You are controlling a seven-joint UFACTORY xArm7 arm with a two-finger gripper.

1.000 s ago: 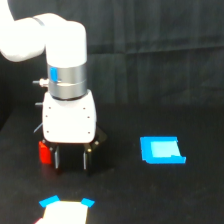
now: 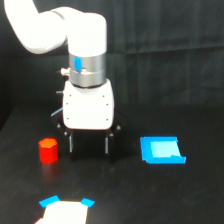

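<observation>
A small red block (image 2: 48,150) rests on the black table at the left in the camera view, with nothing covering it. To its right is my gripper (image 2: 89,144), pointing down, its two dark thin fingers apart. Nothing shows between them. The fingertips are hard to make out against the black cloth, and their height above the table cannot be told. A gap separates the block from the nearer finger.
A pale square edged in blue tape (image 2: 162,150) lies flat at the right. At the bottom left, a white patch (image 2: 66,213) with blue tape at its corners is cut off by the frame. The table between is bare.
My gripper has moved right and looks smaller, so farther from the camera. The red block, partly hidden behind it before, is now in plain view.
</observation>
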